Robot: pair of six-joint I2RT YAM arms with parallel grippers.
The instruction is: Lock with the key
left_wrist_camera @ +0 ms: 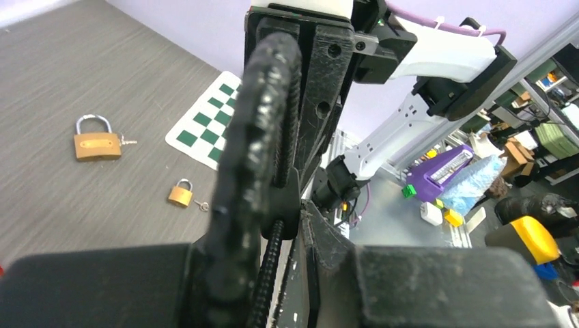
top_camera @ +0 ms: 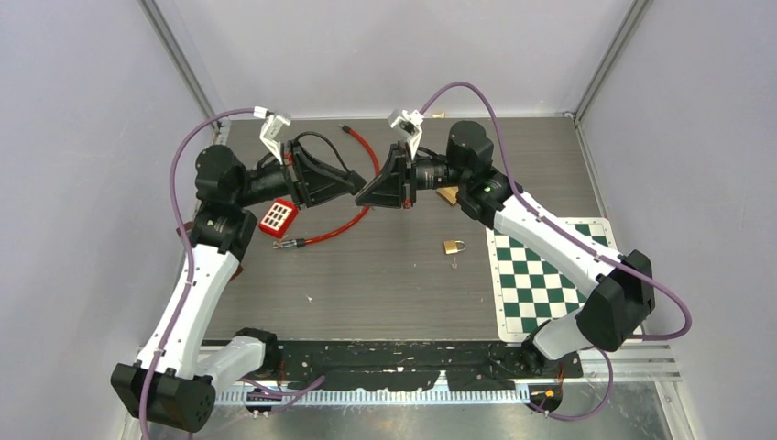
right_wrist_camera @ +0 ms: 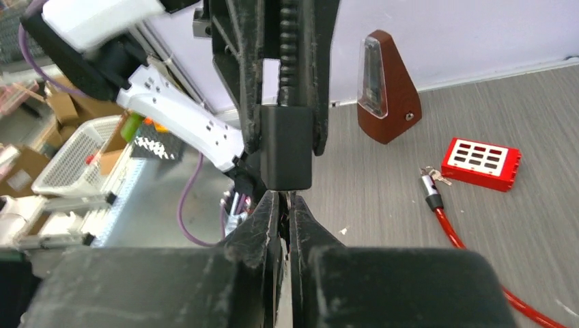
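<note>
A black lock body [right_wrist_camera: 287, 147] sits between the fingers of my left gripper [top_camera: 354, 181], which is shut on it. Its black cable [top_camera: 321, 137] arches up over that gripper and looms large in the left wrist view. From the other side my right gripper [top_camera: 361, 198] meets the lock, with its fingertips [right_wrist_camera: 306, 219] right at the lower end of the body in the right wrist view. The fingers there are closed on something small and thin, probably a key; it is almost wholly hidden, so whether it sits inside the keyhole cannot be told.
On the table lie a red cable lock [top_camera: 339, 231] with keys, a red box [top_camera: 278, 218], a small brass padlock [top_camera: 453, 247] and a larger brass padlock [left_wrist_camera: 97, 145], each padlock with a key. A green-and-white checkerboard [top_camera: 541, 284] is at right. The front middle is mostly clear.
</note>
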